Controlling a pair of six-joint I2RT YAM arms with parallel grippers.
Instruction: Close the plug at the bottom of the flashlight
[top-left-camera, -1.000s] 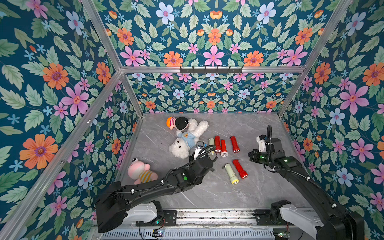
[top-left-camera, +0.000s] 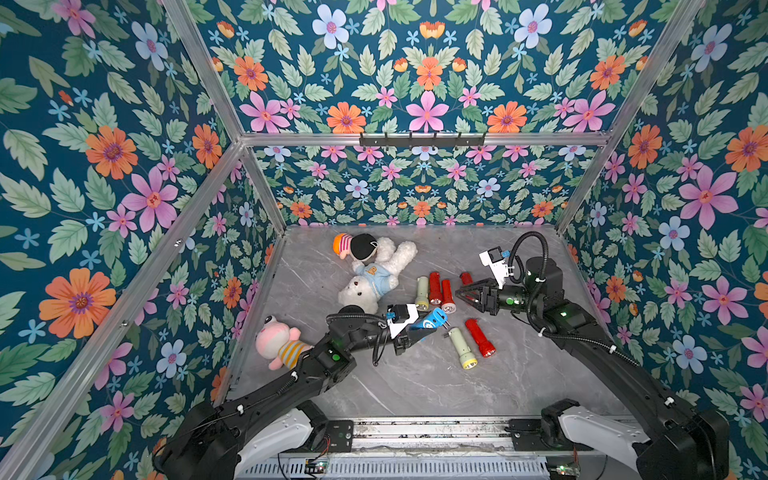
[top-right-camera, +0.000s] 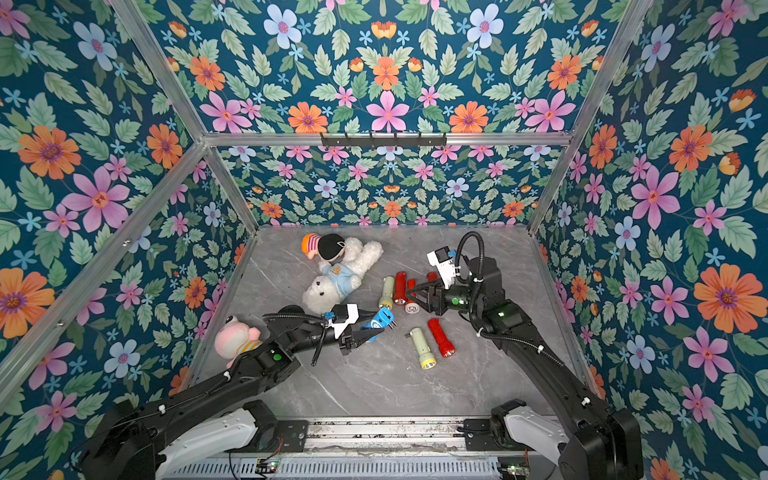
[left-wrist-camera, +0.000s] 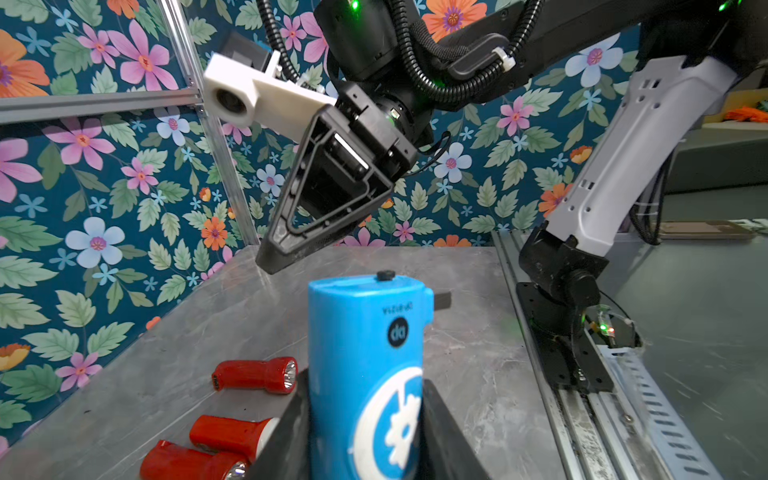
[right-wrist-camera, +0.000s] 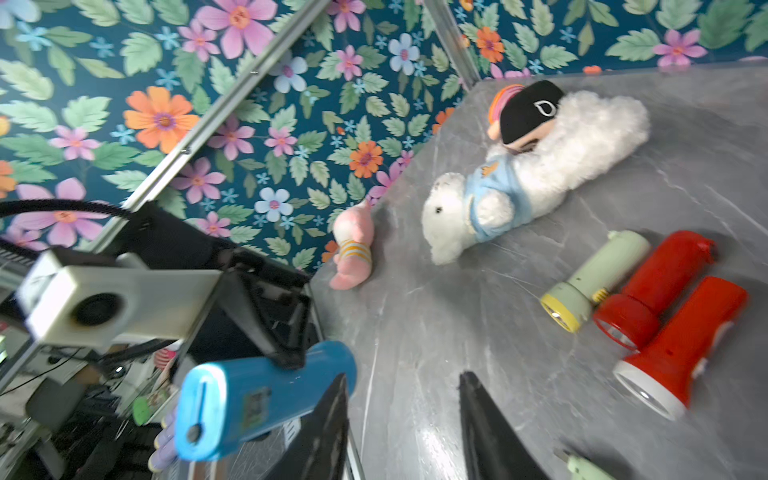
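A blue flashlight (top-left-camera: 429, 318) (left-wrist-camera: 364, 368) is lifted in my left gripper (top-right-camera: 366, 328), whose fingers are on either side of it; a small dark piece sticks out near its top in the left wrist view. My right gripper (top-left-camera: 472, 295) is raised just right of it, higher in the left wrist view, with its fingers apart and nothing between them in the right wrist view.
Red flashlights (top-left-camera: 481, 336) and pale green flashlights (top-left-camera: 461, 346) lie on the grey table (top-left-camera: 544, 368). A white bear (right-wrist-camera: 528, 192), a capped doll (right-wrist-camera: 524, 116) and a pink plush (top-left-camera: 276, 344) lie to the left and back.
The left gripper has raised and turned the blue flashlight toward the middle.
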